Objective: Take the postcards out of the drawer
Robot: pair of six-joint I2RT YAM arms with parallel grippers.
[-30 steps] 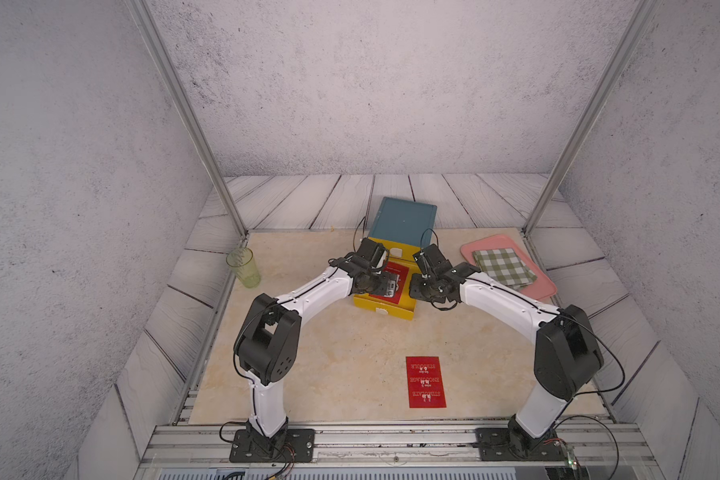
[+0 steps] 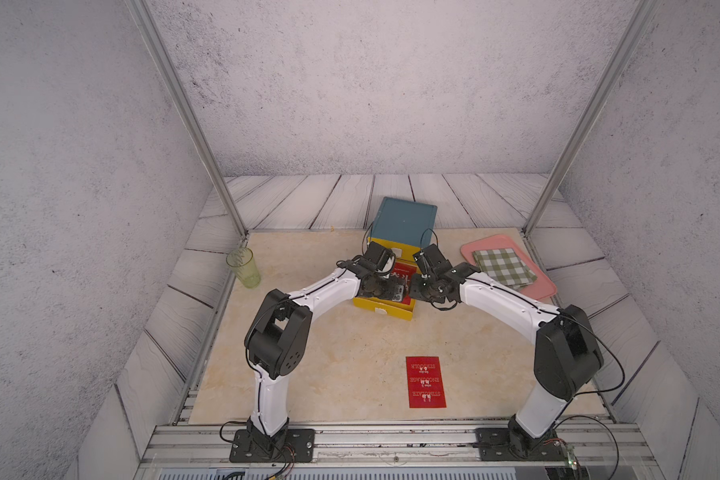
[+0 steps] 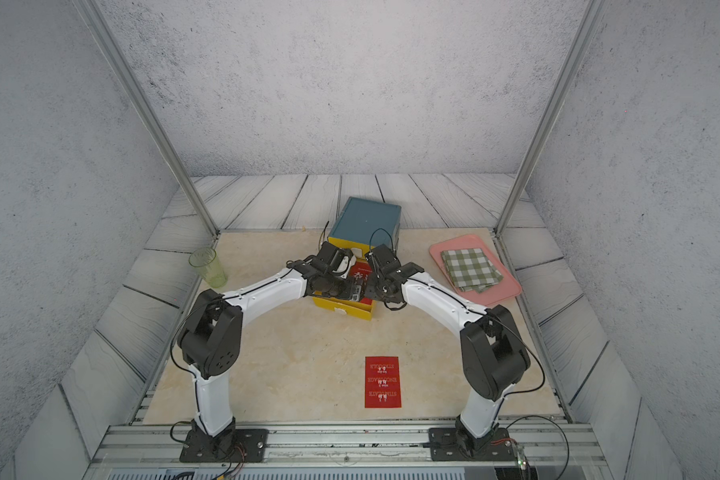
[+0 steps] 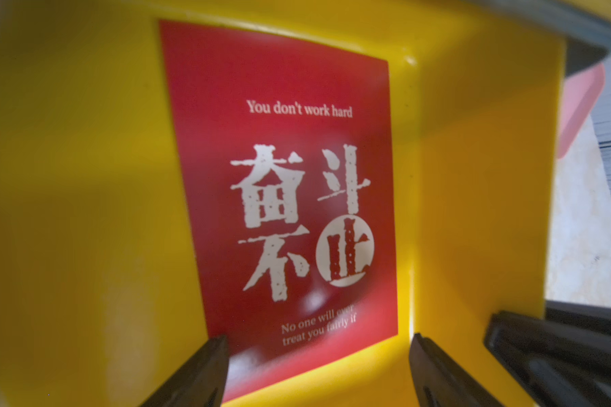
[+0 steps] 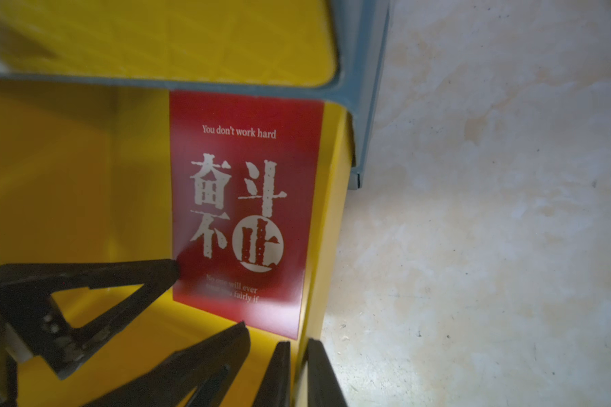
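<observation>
A red postcard with white characters (image 4: 285, 169) lies in the open yellow drawer (image 5: 54, 176) of the blue cabinet (image 2: 405, 219). My left gripper reaches into the drawer over the card's lower end, its fingers apart around that end; whether they touch it is unclear. My right gripper is shut on the drawer's right wall, and its black fingers also show at the lower right of the left wrist view. Another red postcard (image 2: 425, 381) lies flat on the table near the front, between the arm bases.
A pink tray (image 3: 504, 288) with a checked cloth (image 3: 471, 269) sits at the back right. A green glass (image 2: 244, 268) stands at the left. The front of the table is mostly clear around the loose card.
My left arm has shifted slightly right within the drawer, and the red card in it appears farther right. The right arm has stayed where it was.
</observation>
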